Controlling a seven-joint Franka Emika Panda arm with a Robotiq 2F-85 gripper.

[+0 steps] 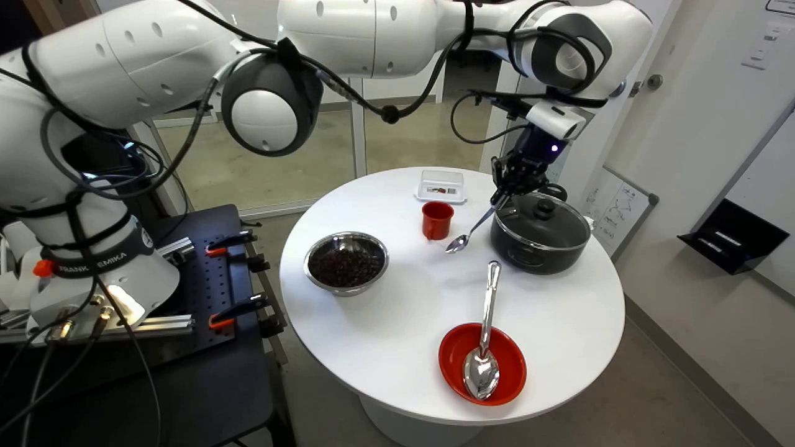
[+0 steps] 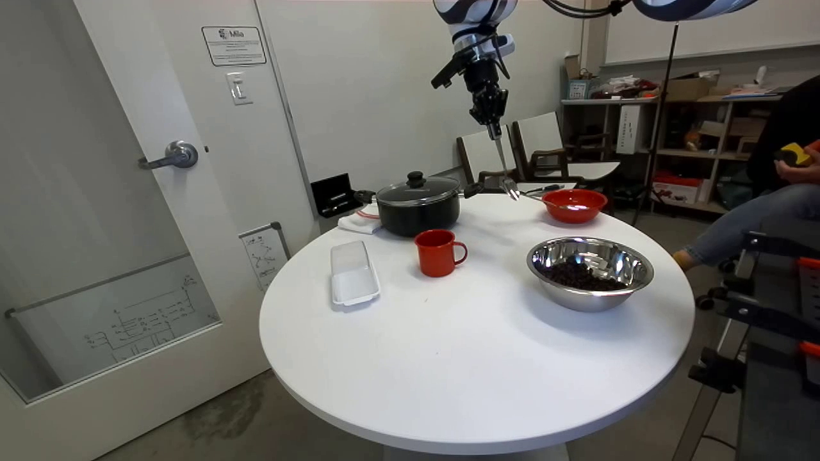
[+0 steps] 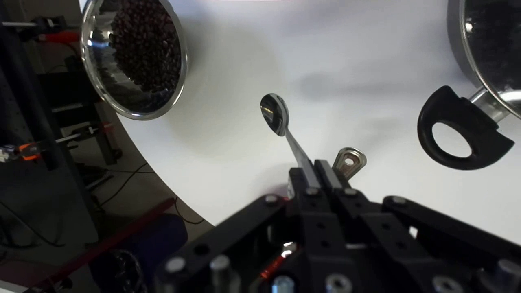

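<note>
My gripper is shut on the handle of a small metal spoon (image 3: 274,113), whose bowl points down and away from the fingers. In exterior view 1 the spoon (image 1: 458,243) hangs above the white table, and the gripper (image 1: 503,200) appears above the left side of the lidded black pot (image 1: 541,231). A red mug (image 1: 437,220) stands to the left of the spoon there. The steel bowl (image 1: 346,263) holds dark beans (image 3: 146,46). A large slotless serving spoon (image 1: 481,369) rests in the red bowl (image 1: 451,365), its handle sticking out over the rim.
A clear plastic container (image 2: 354,275) sits near the table's edge beyond the mug. White cloth (image 2: 359,223) lies by the pot. The pot's black side handle (image 3: 466,132) juts out toward the gripper in the wrist view. Bare tabletop (image 2: 461,361) lies between the bowls and mug.
</note>
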